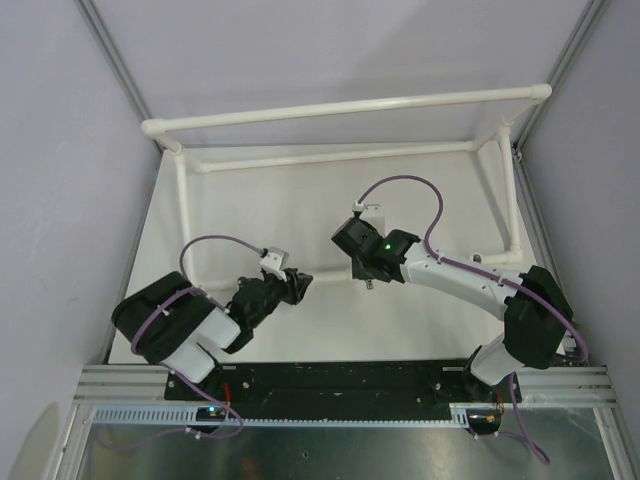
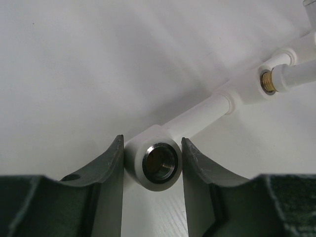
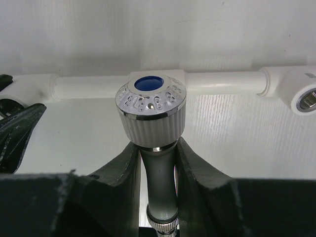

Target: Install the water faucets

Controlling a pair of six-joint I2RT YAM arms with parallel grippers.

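My left gripper has its fingertips either side of a white pipe fitting (image 2: 140, 158) with a threaded metal socket; whether they grip it is unclear. My right gripper holds a faucet (image 3: 150, 123) with a knurled silver handle and blue cap between its fingers, over the middle tee fitting (image 3: 158, 74) of the lower pipe. In the left wrist view, a brass thread (image 2: 268, 80) shows at the middle fitting beside a white cylinder.
A white pipe frame (image 1: 330, 108) spans the board, with another socket fitting (image 3: 301, 96) at the right. The board's lower middle is clear.
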